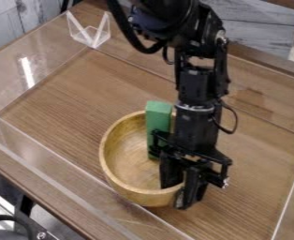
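A tan round bowl [127, 155] sits on the wooden table in the middle of the camera view. A green block [158, 115] stands at the bowl's back right, partly behind the arm. My black gripper [184, 184] is low at the bowl's right side, over its rim near the front. Its fingers are dark and overlap the rim, so whether they grip it cannot be made out.
Bare wooden table [80, 84] lies to the left and right of the bowl. A clear plastic item [88, 27] is at the back left. A grey board runs along the back right.
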